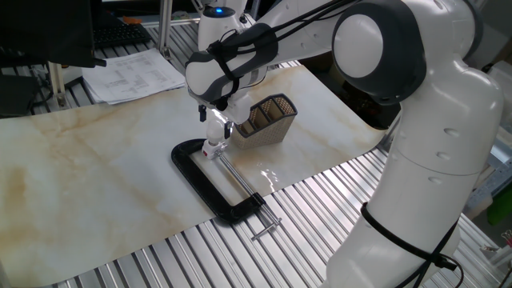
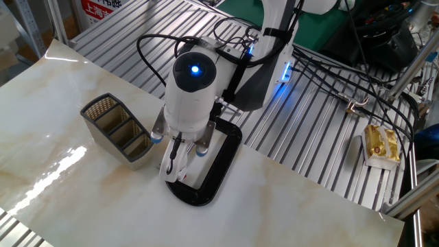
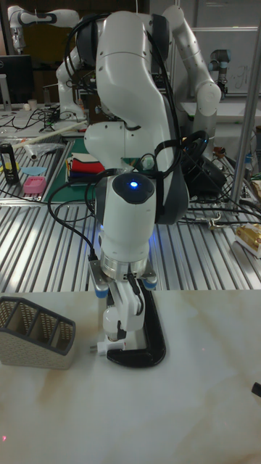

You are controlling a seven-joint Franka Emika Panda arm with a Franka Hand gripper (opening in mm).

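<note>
A black C-clamp (image 1: 198,182) lies flat across the edge of the marbled sheet, its silver screw and cross handle (image 1: 266,230) reaching over the ribbed metal table. My gripper (image 1: 211,150) points down at the clamp's far end, on the sheet side. In exterior view 2 the gripper (image 2: 173,173) is low beside the black frame (image 2: 221,165), close to its end. Exterior view 3 shows the white fingers (image 3: 122,317) at the clamp's near corner, next to a small pale cylindrical part (image 3: 98,349). Whether they grip anything is hidden by their own bulk.
A beige mesh organizer (image 1: 266,135) with dark-rimmed compartments stands close beside the gripper. Papers (image 1: 132,76) lie at the back left. A gold-wrapped block (image 2: 381,146) rests on the ribbed table. Much of the marbled sheet (image 1: 88,188) is bare.
</note>
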